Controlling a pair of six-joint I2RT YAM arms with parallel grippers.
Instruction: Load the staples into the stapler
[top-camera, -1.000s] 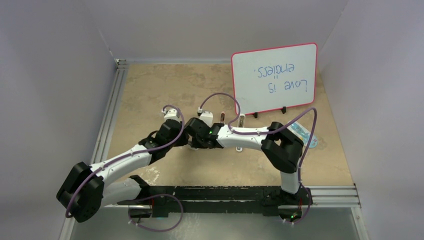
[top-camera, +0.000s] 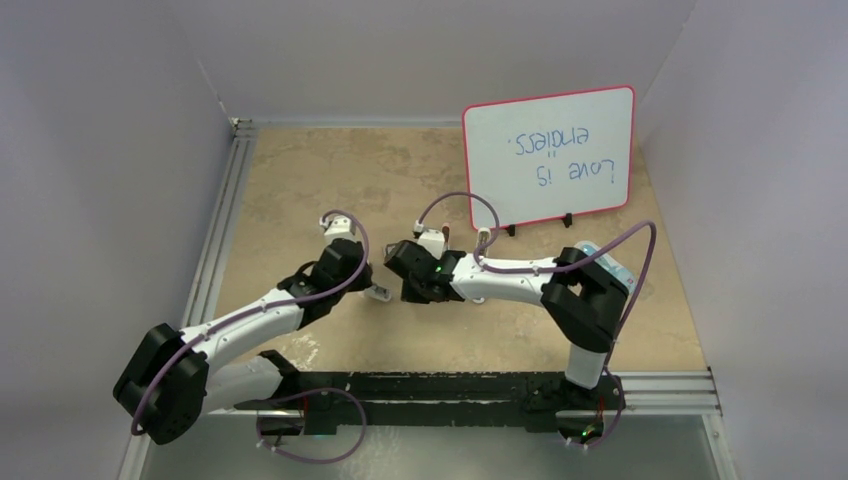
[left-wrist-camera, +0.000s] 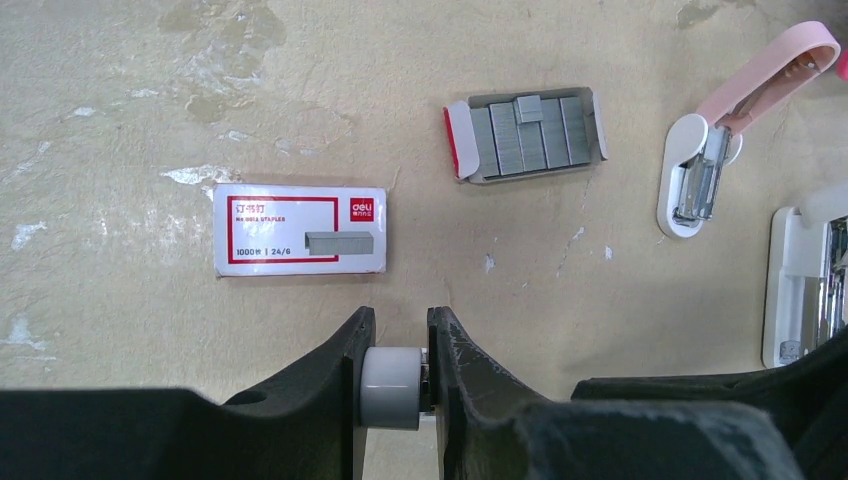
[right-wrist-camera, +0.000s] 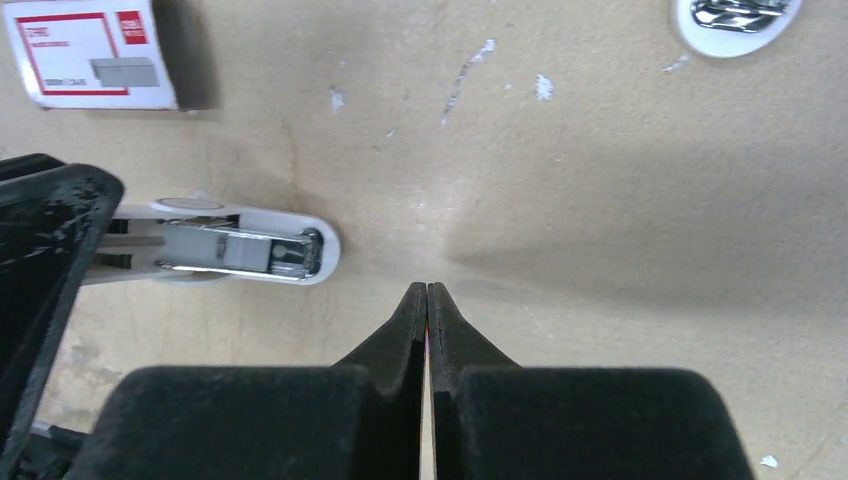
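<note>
The white and grey stapler (right-wrist-camera: 318, 250) lies along the left of the right wrist view, its metal channel facing up. A grey staple strip (right-wrist-camera: 246, 253) sits in that channel near the front end. My left gripper is shut on the stapler's body, with one black finger (right-wrist-camera: 60, 215) covering its rear part in the right wrist view. My right gripper is shut with its tips together and nothing between them, to the right of the stapler's front end and apart from it.
An open box of staple strips (left-wrist-camera: 532, 135) and a closed deli staple box (left-wrist-camera: 300, 230) lie beyond the left gripper. A pink stapler (left-wrist-camera: 695, 165) and a white stapler (left-wrist-camera: 795, 285) stand to the right. A whiteboard (top-camera: 550, 155) occupies the back right.
My right gripper has moved right, away from the stapler. The stapler's front end is uncovered.
</note>
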